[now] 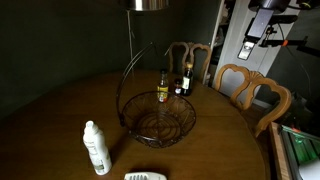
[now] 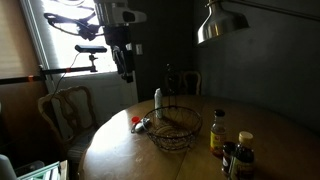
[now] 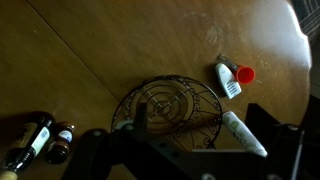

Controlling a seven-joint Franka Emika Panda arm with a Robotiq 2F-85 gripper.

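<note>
The black wire basket (image 1: 160, 121) stands on the round wooden table with its tall handle upright and nothing visible inside. High above the table hangs my gripper (image 2: 126, 66), well clear of every object. In the wrist view, its dark fingers (image 3: 140, 112) are spread apart over the basket (image 3: 170, 103), with nothing seen between them. A white bottle (image 1: 97, 148) stands beside the basket. A white slotted utensil (image 1: 145, 176) lies near the front edge in exterior view 1. The wrist view shows a red item (image 3: 245, 75) touching or near that utensil (image 3: 228, 81).
Sauce bottles (image 2: 218, 132) and a small jar (image 1: 178, 87) stand upright beyond the basket. A metal lamp (image 2: 222, 22) hangs over the table. Wooden chairs (image 1: 235, 83) surround it. Bare tabletop (image 1: 215, 145) lies right of the basket in exterior view 1.
</note>
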